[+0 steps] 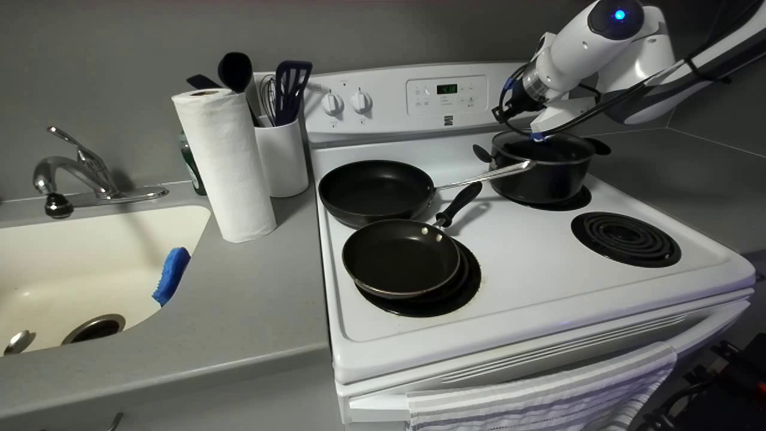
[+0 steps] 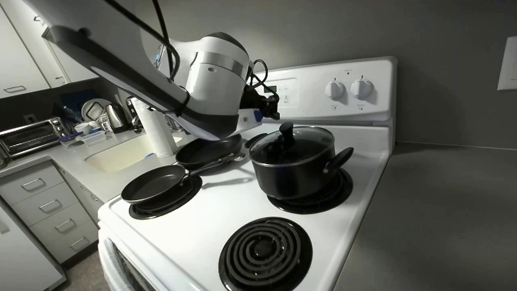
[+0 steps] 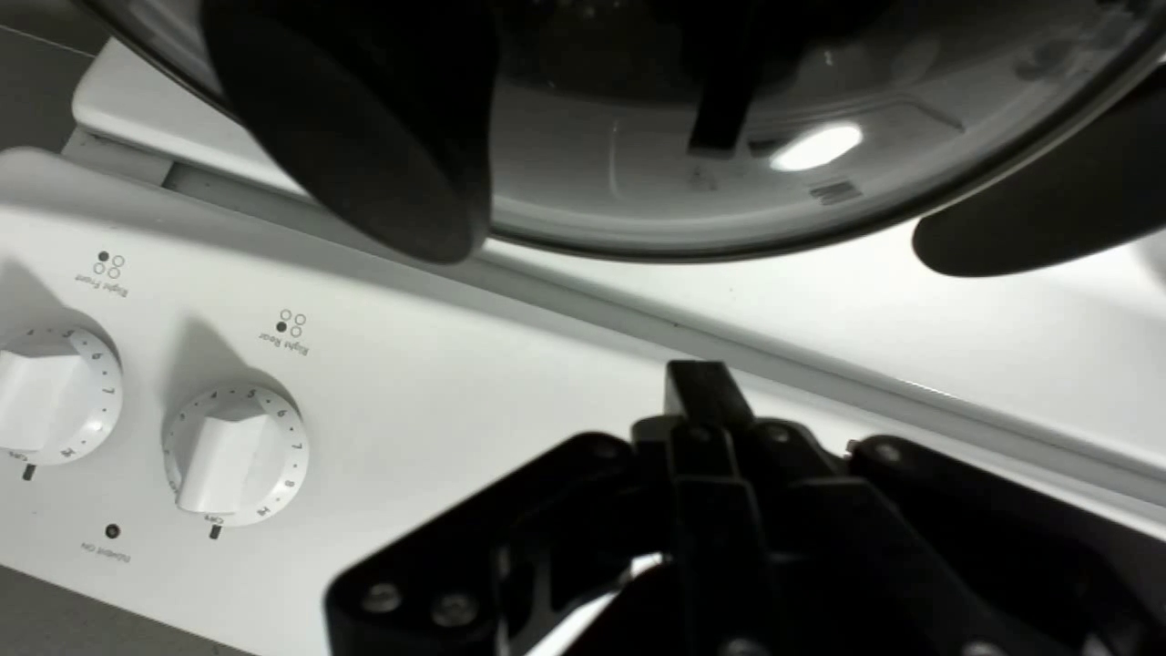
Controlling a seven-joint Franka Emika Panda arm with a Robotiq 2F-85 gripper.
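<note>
My gripper is shut, with nothing showing between its fingers. It hangs above the rear of the stove, beside the control panel and higher than the pot, as the second exterior view shows. The black pot stands on the right rear burner under a glass lid with a black knob. At the left side of the stove lie two black frying pans, the larger pan behind and the smaller pan in front, their handles pointing right.
The right front burner is bare. Left of the stove stand a paper towel roll and a white utensil holder. A blue brush rests in the sink. The counter right of the stove is clear.
</note>
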